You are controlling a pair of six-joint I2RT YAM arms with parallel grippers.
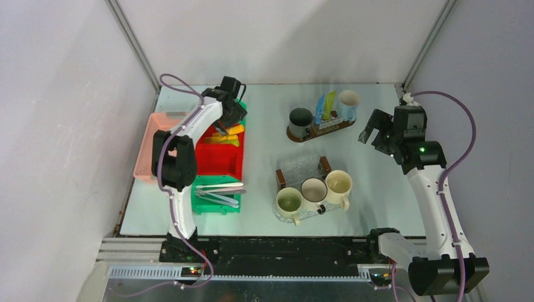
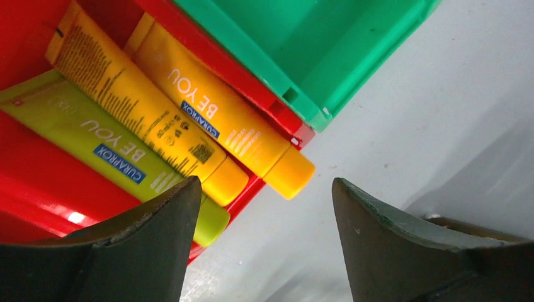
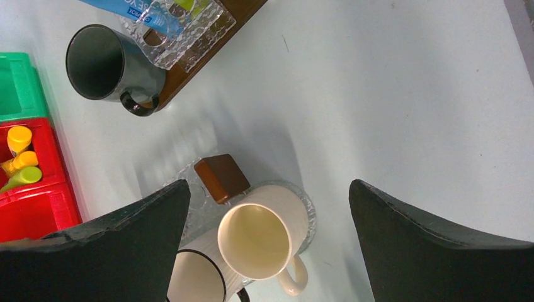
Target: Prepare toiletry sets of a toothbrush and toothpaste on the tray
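Two yellow-orange toothpaste tubes (image 2: 233, 129) and a lime-green tube (image 2: 116, 154) lie in the red bin (image 2: 208, 241), capped ends toward the table. My left gripper hovers at those caps, fingers apart, nothing held; the orange cap (image 2: 291, 173) shows between its fingers. Several toothbrushes (image 1: 220, 187) rest across the green bin (image 1: 217, 209). One brown-based tray (image 1: 335, 128) carries a dark mug (image 1: 301, 117), a blue-white mug (image 1: 348, 104), and upright blue and green tubes. Empty of tubes is the clear tray (image 1: 299, 171) with three cream mugs (image 1: 340, 182). My right gripper (image 1: 370, 142) is open above the right side, holding nothing.
A pink basket (image 1: 148, 151) sits left of the bins, partly under my left arm. Another green bin (image 2: 371, 53) adjoins the red one at the back. Bare table (image 1: 261, 151) lies between bins and trays, and also at the right.
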